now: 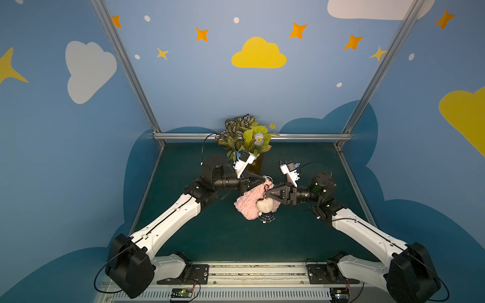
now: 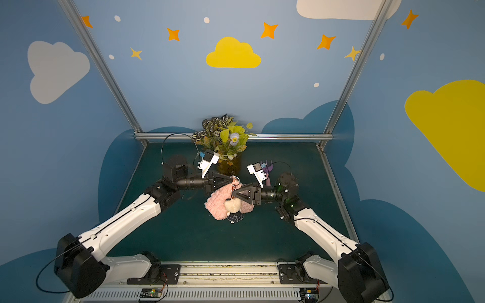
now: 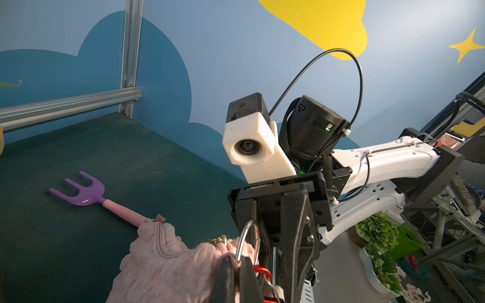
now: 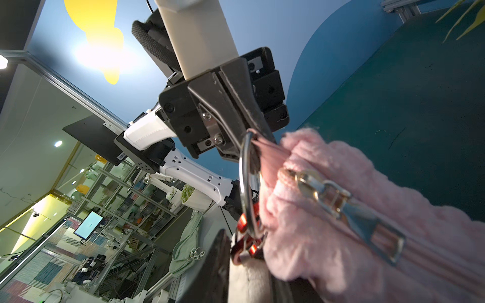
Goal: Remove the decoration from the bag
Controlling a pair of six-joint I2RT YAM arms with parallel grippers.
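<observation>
The fluffy pink bag lies mid-table below both grippers. Its decoration, a cream plush head with a dark checked skirt, rests on the bag's front. A large metal ring and a red clasp link it near the bag's zipper end. My left gripper is shut on a thin pink fabric tab of the bag, inside the ring's loop. At the bottom of the right wrist view, my right gripper stands part open, its fingers on either side of the decoration's pale part under the clasp.
A purple toy fork with a pink handle lies behind the bag. A potted plant stands at the table's back. Both arms meet closely over the bag; the front and sides of the green table are clear.
</observation>
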